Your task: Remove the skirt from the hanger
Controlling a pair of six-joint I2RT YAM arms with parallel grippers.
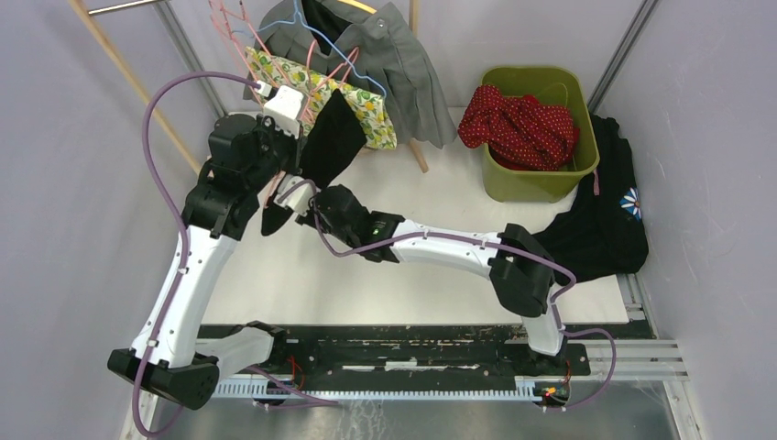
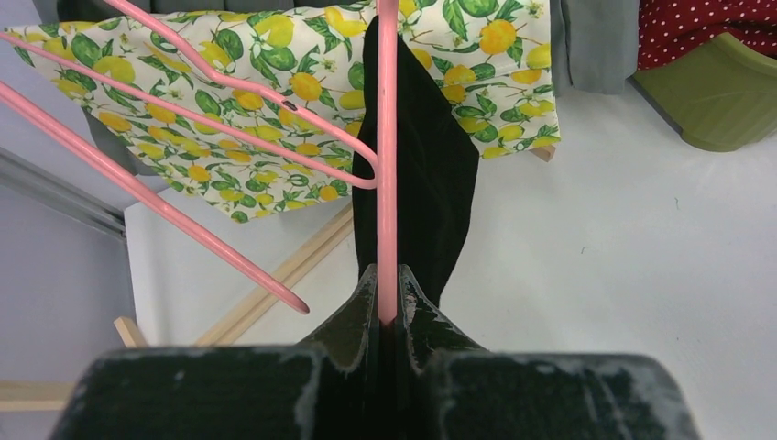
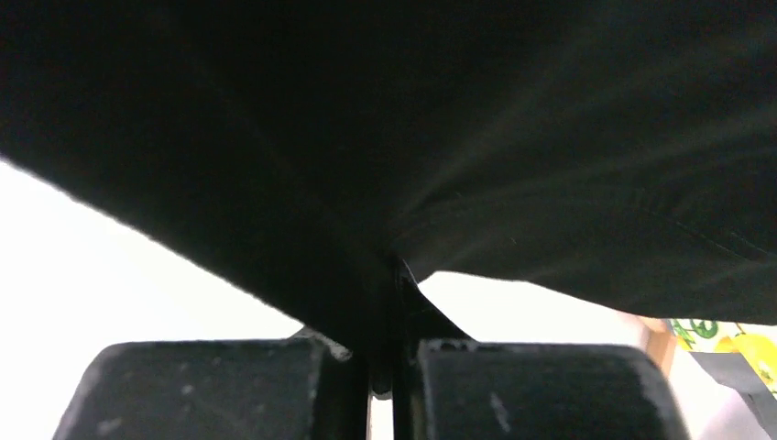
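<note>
A black skirt [image 1: 332, 137] hangs below the pink hangers, beside the lemon-print cloth [image 2: 499, 82]. My left gripper is shut on a pink hanger [image 2: 387, 165], which stands upright in the left wrist view with black fabric behind it. My right gripper is shut on the black skirt, whose fabric fills most of the right wrist view. In the top view the right gripper is just below and right of the left one, at the skirt's lower part.
A grey garment [image 1: 412, 92] hangs on the rack behind. A green bin [image 1: 518, 188] with red dotted cloth stands at the back right, black clothing [image 1: 605, 229] beside it. The white board's middle-front is clear.
</note>
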